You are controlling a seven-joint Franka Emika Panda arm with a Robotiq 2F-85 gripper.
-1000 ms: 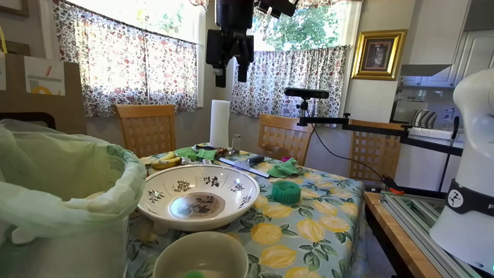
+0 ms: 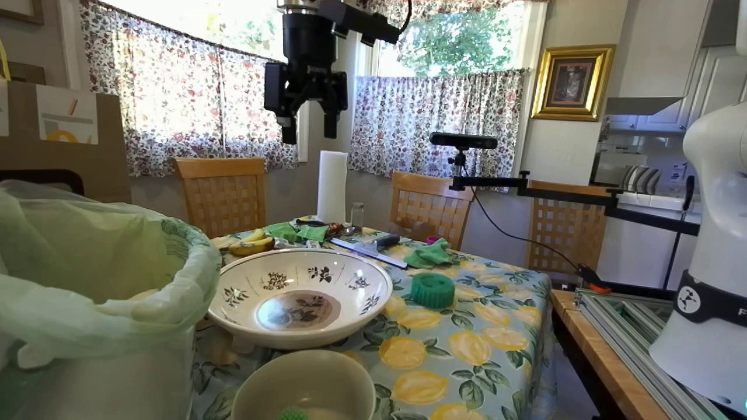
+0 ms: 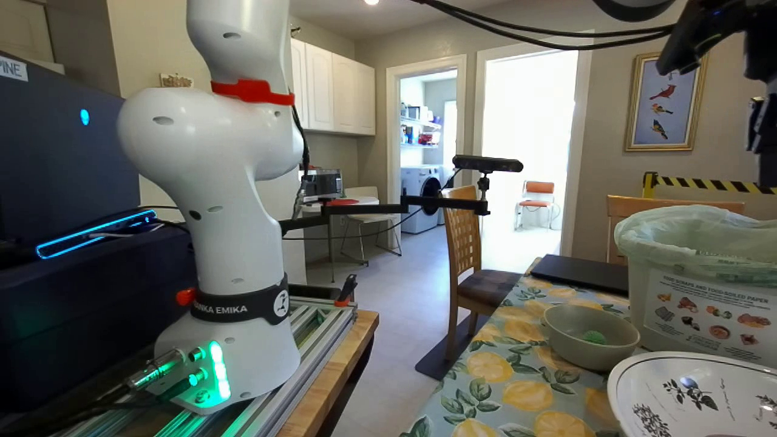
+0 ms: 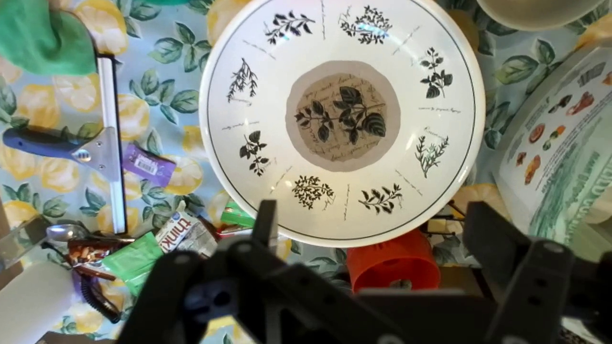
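Note:
My gripper hangs open and empty, high above the table. In the wrist view its two dark fingers are spread wide, over the near rim of a big white bowl with black plant prints. That bowl is empty. Beyond it in the wrist view, partly cut off, sits a smaller beige bowl; a green spiky ball lies inside. An orange-red cup shows between the fingers, partly hidden under the bowl's rim and my gripper.
A lined bin stands tall beside the big bowl. Around the table lie a squeegee, a green cloth, a purple packet, wrappers, bananas, a green lid-like object and a paper towel roll.
My gripper has moved left and slightly lower in exterior view 1, remaining open. Objects on the table have not moved.

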